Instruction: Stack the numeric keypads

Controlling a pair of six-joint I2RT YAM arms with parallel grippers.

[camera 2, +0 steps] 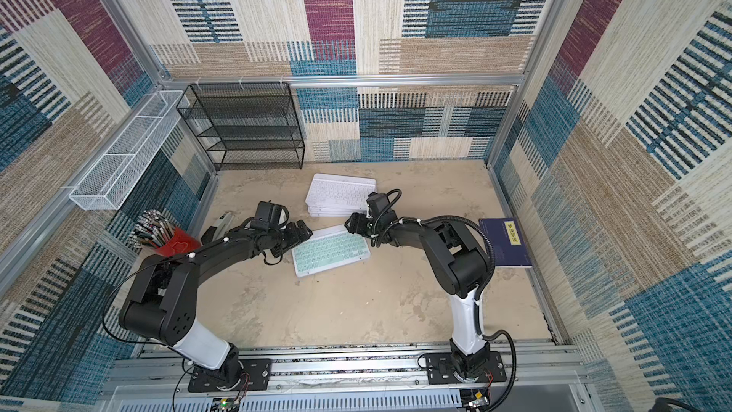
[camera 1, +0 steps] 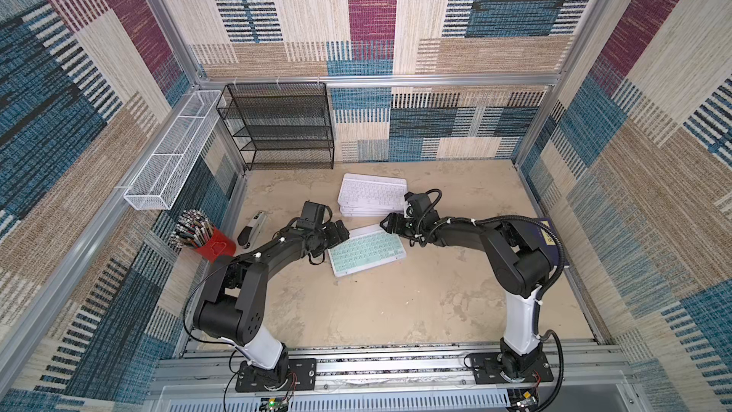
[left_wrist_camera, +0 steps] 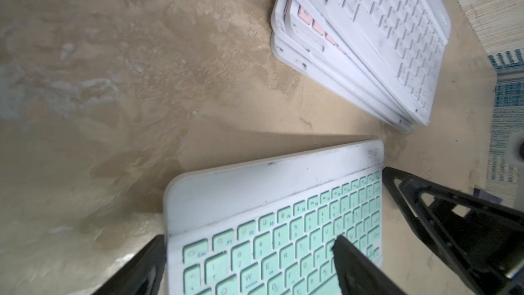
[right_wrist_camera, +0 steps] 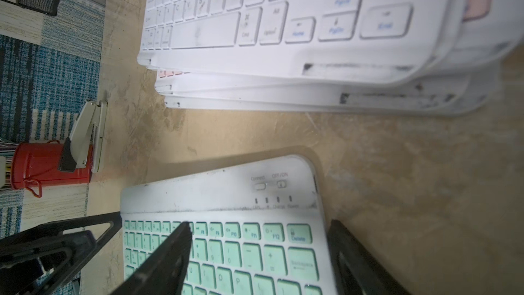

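A white keyboard with mint-green keys [camera 1: 367, 251] lies flat and slightly turned on the table. Just behind it sits a crooked pile of white keyboards [camera 1: 373, 191]; a pink-keyed one [left_wrist_camera: 311, 21] shows under the top one. At the green keyboard's left end my left gripper is open, one finger outside the edge and the other over the keys. My right gripper straddles the far right corner, part open, with one finger close against the right edge. Neither gripper visibly clamps the keyboard. Its near edge is cut off in both wrist views.
A stapler [camera 1: 252, 229] and a red pen bucket [camera 1: 216, 245] stand at the left. A black wire rack [camera 1: 282, 126] is at the back left, and a dark blue book [camera 2: 504, 242] lies at the right. The front table area is bare.
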